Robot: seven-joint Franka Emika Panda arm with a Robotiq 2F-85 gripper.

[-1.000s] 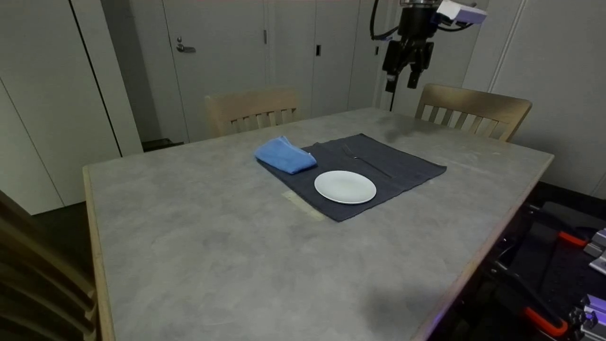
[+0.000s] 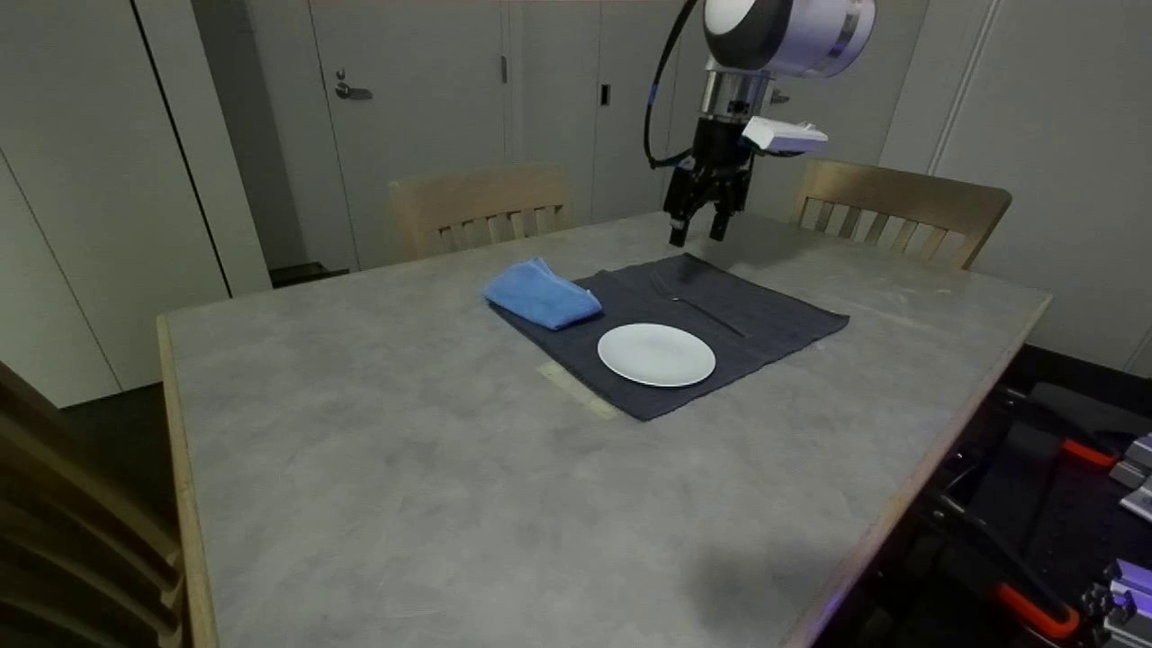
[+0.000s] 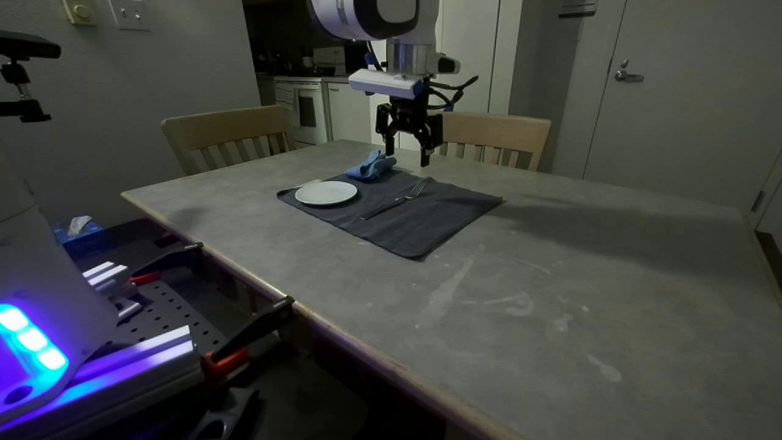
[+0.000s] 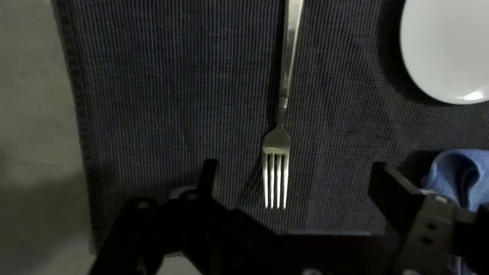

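Observation:
My gripper (image 3: 409, 155) hangs open above the far part of the placemat, with nothing between its fingers. A silver fork (image 4: 277, 137) lies flat on the dark ribbed placemat (image 4: 183, 91); in the wrist view its tines point toward the fingers and sit between the two fingers, well below them. On the same mat a white plate (image 2: 656, 355) rests to one side of the fork. A folded blue cloth (image 2: 542, 293) lies at the mat's corner, partly behind a finger in the wrist view.
The grey table (image 2: 432, 486) is otherwise bare, with wide free room around the mat. Wooden chairs stand at its edges, one (image 2: 907, 205) behind on the right and another (image 2: 486, 205) at the back. Black clamps (image 3: 253, 330) grip the near edge.
In exterior view 1 my gripper has come down and to the left, closer to the mat. The fork, plate, cloth and mat have not moved.

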